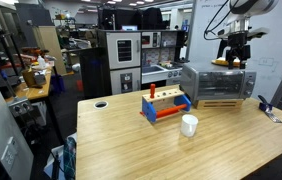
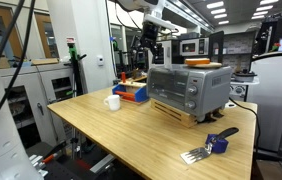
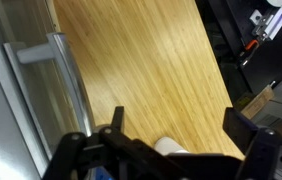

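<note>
Above the silver toaster oven, my gripper hangs from the white arm. In the wrist view its two dark fingers stand wide apart, so it is open with nothing between them. That view shows the oven's door handle at the left and bare wooden table beneath. The white cup stands on the table in front of the oven; its rim partly shows low in the wrist view. Left of the oven is a blue rack with red parts. A plate with something orange rests on the oven's top.
The oven sits on a wooden stand. A metal spatula and a blue object lie near the table's right end. Much of the wooden table is clear.
</note>
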